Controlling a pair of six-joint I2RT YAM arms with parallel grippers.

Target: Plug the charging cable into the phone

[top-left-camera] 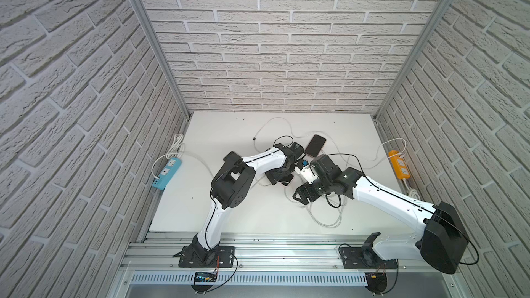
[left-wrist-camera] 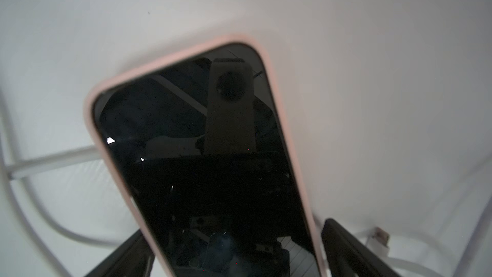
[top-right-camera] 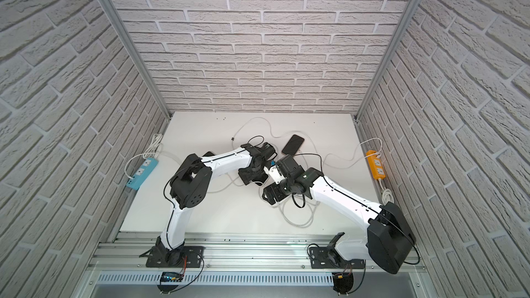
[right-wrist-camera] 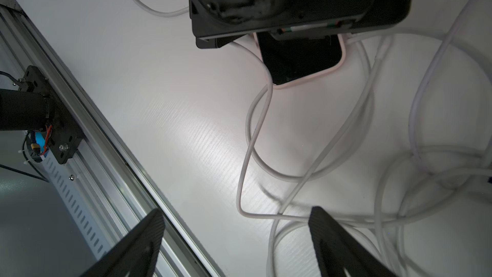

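Note:
A phone in a pink case [left-wrist-camera: 205, 164] lies on the table under my left gripper, whose open fingers straddle its long sides near the bottom of the left wrist view. In the right wrist view the same phone [right-wrist-camera: 302, 61] is partly hidden by the left gripper. My right gripper is part open lower right of the phone, above white charging cables [right-wrist-camera: 256, 138], with nothing clearly held. A metal cable plug [left-wrist-camera: 379, 237] shows beside the phone, near the left gripper's finger.
A second dark phone [top-left-camera: 315, 145] lies at the back right. A blue power strip [top-left-camera: 165, 173] stands at the left edge, an orange one [top-left-camera: 398, 164] at the right. Loose cables cover the middle; the table's front rail [right-wrist-camera: 128, 164] is close.

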